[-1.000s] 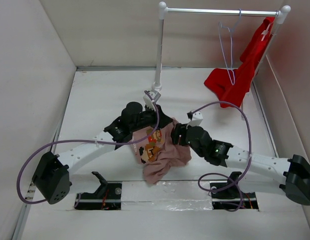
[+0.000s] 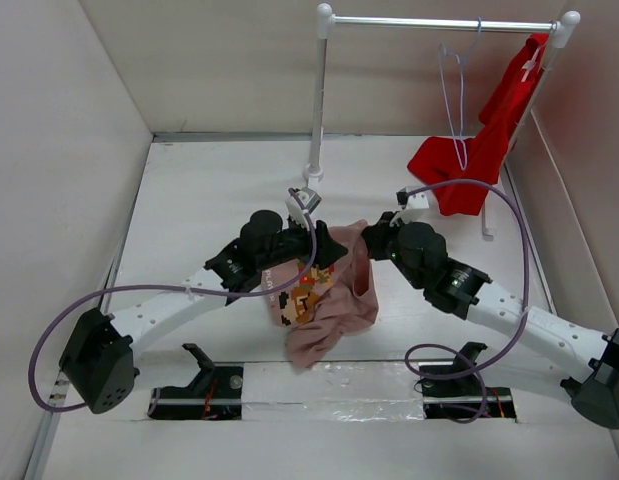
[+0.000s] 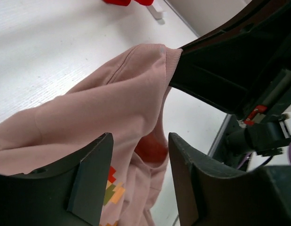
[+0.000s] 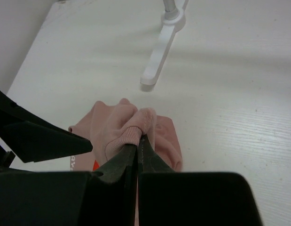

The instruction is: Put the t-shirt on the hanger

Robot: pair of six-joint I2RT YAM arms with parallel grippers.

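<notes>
A pink t-shirt [image 2: 329, 310] with a printed orange and red patch lies bunched on the white table between my grippers. My right gripper is shut on a raised fold of it, also seen lifted in the left wrist view [image 3: 117, 94]. My left gripper stands open just left of that fold, over the shirt's body. A blue wire hanger [image 2: 462, 100] hangs on the rack's bar [image 2: 409, 22] at upper right.
A red garment [image 2: 499, 120] hangs over the right side of the rack. The rack's white foot [image 4: 154, 61] stands behind the shirt. The table is bare at left and right.
My right gripper has moved up and back from about a second ago, drawing the shirt's fold upward with it. The left gripper has shifted slightly.
</notes>
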